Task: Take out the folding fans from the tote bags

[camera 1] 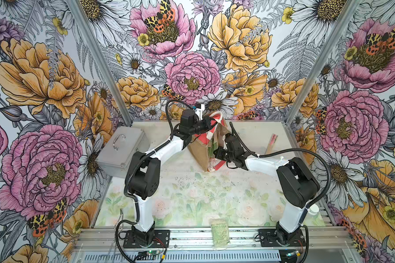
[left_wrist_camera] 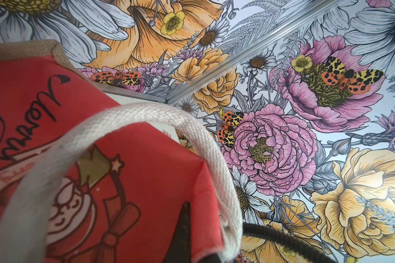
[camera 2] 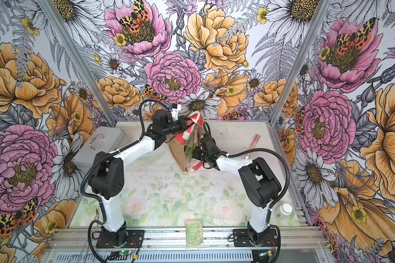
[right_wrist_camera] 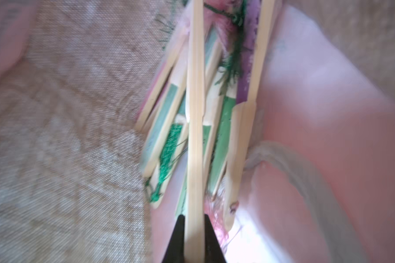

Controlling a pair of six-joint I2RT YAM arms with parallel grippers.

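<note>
A red-and-tan tote bag (camera 1: 199, 154) stands near the back middle of the table, its mouth toward my right arm. At its upper edge my left gripper (camera 1: 216, 121) is shut on the red cloth (left_wrist_camera: 204, 210), with the white handle (left_wrist_camera: 149, 111) looping past its fingers (left_wrist_camera: 180, 239). Inside the bag, several folding fans (right_wrist_camera: 162, 135) with pale wooden ribs, green and purple parts and tassels lie together. My right gripper is shut on one fan's wooden rib (right_wrist_camera: 195, 175) at the opening; the fan's far end is among the others.
A pink-and-wood folding fan (camera 1: 272, 143) lies at the back right. The grey metal box (camera 1: 120, 149) stands at the left, a white bottle (camera 2: 284, 210) at the right and a green packet (camera 1: 219, 232) at the front edge. The front middle table is clear.
</note>
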